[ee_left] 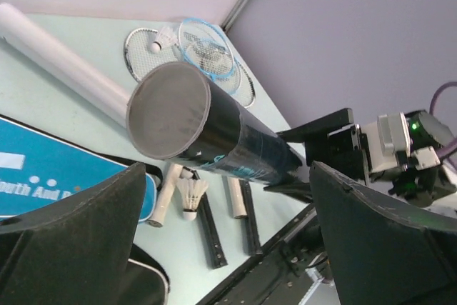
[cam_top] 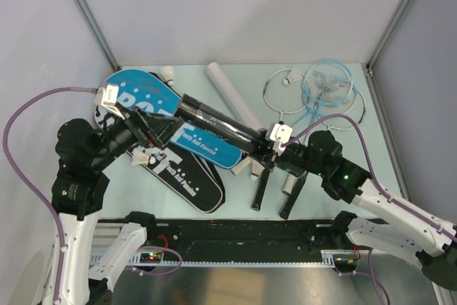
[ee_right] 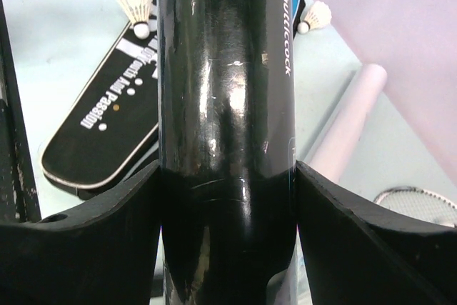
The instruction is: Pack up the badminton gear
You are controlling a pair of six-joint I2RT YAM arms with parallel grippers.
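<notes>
My right gripper (cam_top: 275, 148) is shut around the lower part of a glossy black shuttlecock tube (cam_top: 220, 125), which it holds tilted above the table. In the right wrist view the tube (ee_right: 227, 105) stands between both fingers and hides much of the scene. The tube's round, grey-brown end (ee_left: 168, 108) faces my left gripper (cam_top: 171, 126). That gripper is open at this end, its fingers (ee_left: 86, 237) spread wide; whether they touch the tube, I cannot tell. Below lie a blue racket cover (cam_top: 146, 94) and a black one (cam_top: 182, 176), partly overlapping.
A long white roll (cam_top: 230, 94) lies mid-table. Several rackets overlap at the back right, one with a blue frame (cam_top: 325, 62); their dark handles (cam_top: 260, 191) point to the front. Shuttlecocks are scattered, one at the back left (cam_top: 168, 74). Clear tabletop shows along the right (cam_top: 364, 155).
</notes>
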